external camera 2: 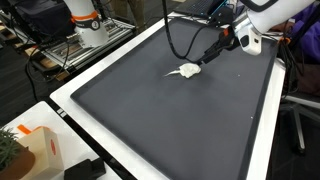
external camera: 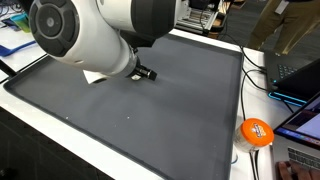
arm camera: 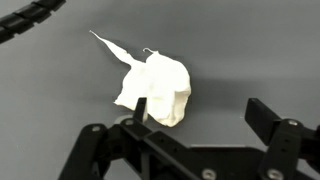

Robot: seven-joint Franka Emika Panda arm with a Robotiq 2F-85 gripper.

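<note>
A crumpled white cloth or paper piece [arm camera: 165, 85] with a thin twisted tail lies on the dark grey tabletop. In exterior view 2 the same white piece [external camera 2: 187, 70] rests toward the far side of the board, near the arm. My gripper is open above it, its black fingers [arm camera: 263, 118] wide apart. The white piece shows at the left side of the gap between the open gripper's fingers, partly beyond the left finger; nothing is gripped. From exterior view 1 the gripper [external camera: 145, 73] is small and largely covered by the white arm.
An orange-lidded jar [external camera: 254, 134] stands beside the board's right edge, near laptops. A black cable [external camera 2: 172, 40] loops by the gripper. Most of the grey board [external camera 2: 150, 120] is bare. A potted plant [external camera 2: 12, 155] sits at the near left corner.
</note>
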